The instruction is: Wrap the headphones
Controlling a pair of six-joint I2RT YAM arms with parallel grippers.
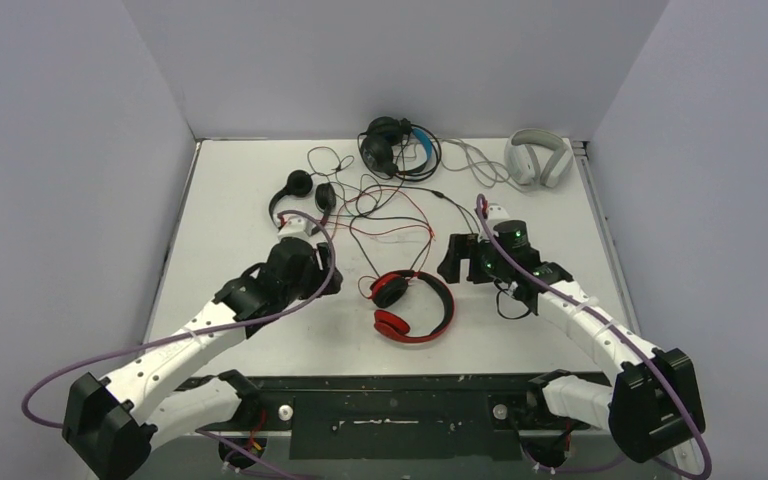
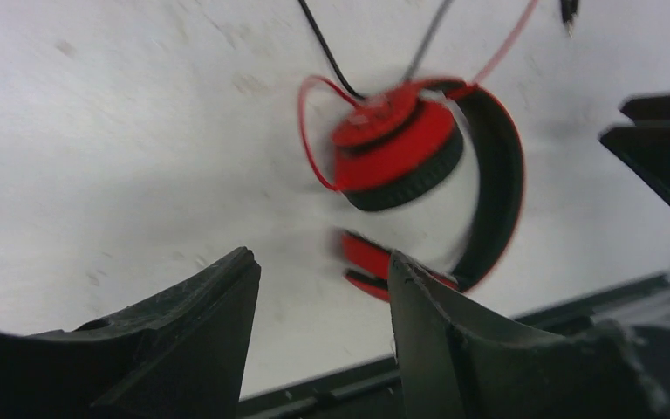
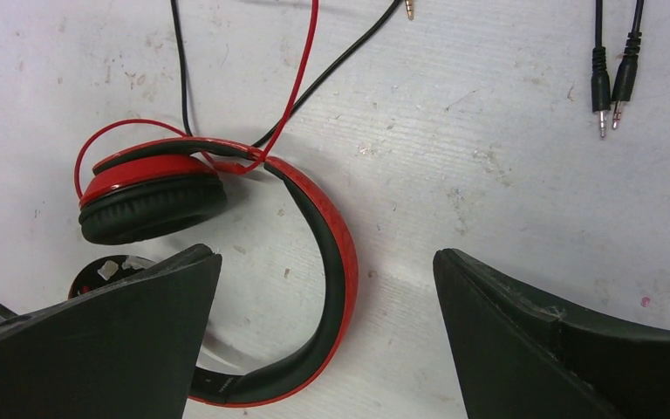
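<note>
The red and black headphones [image 1: 442, 318] lie on the front middle of the table, with red and black cables running back from the rear earcup [image 3: 153, 199]. Off to their left, my left gripper [image 1: 332, 272] is apart from them, its fingers [image 2: 209, 323] parted with a gap between; the left wrist view is blurred. On the other side my right gripper is open above the table, the headband [image 3: 338, 253] partly showing between its fingers. One finger covers part of the front earcup [image 3: 109, 271] in the right wrist view.
Behind lie small black headphones [image 1: 299, 184], black and blue headphones [image 1: 378, 155] and white headphones [image 1: 538, 160]. Tangled cables [image 1: 360, 205] spread across the back middle. Loose plugs [image 3: 601, 92] rest at the right. The front left is clear.
</note>
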